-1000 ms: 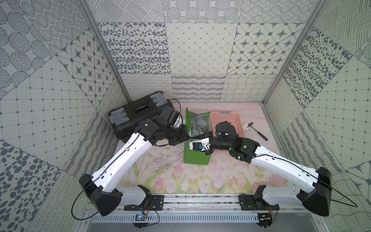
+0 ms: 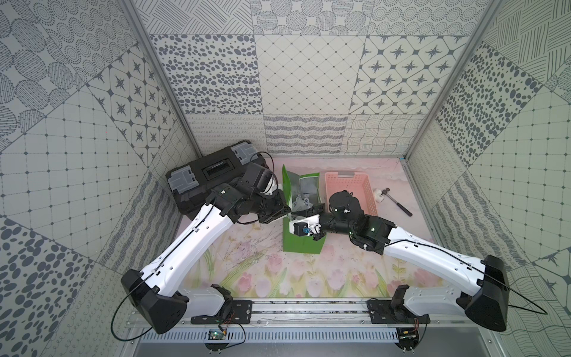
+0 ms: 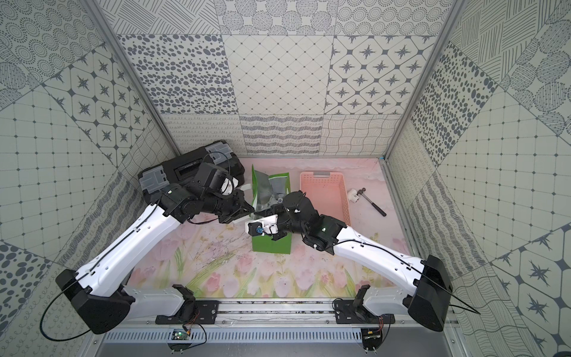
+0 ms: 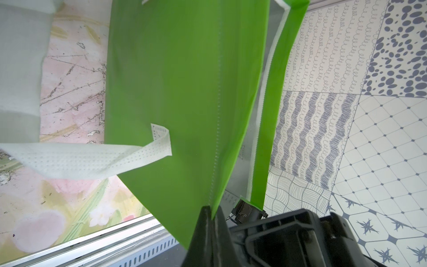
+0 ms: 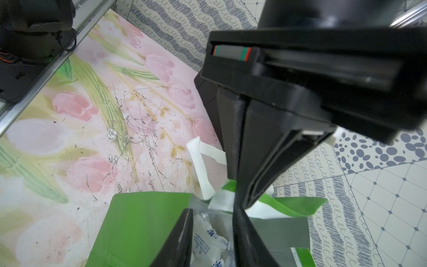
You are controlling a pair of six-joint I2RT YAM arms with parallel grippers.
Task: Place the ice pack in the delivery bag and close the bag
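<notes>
The green delivery bag [image 2: 303, 244] stands upright at the middle of the table, its silver-lined mouth facing up. My left gripper is shut on the bag's thin left rim, which shows in both wrist views. In the right wrist view, a clear-and-white ice pack [image 5: 206, 242] with blue print lies inside the bag, showing between the fingers of my right gripper. Those fingers stand apart over the bag's mouth; whether either one touches the pack cannot be told. The pack's lower part is hidden.
Beside the bag on the right is an empty pink basket [image 2: 351, 185], and beyond it a hammer [image 2: 397, 201]. A black toolbox [image 2: 215, 169] lies at the back left. White handle straps [image 4: 89, 160] hang by the bag's side. The front of the table is clear.
The right gripper has shifted slightly left over the bag. The bag's upper rim has leaned slightly left. The left arm is almost still.
</notes>
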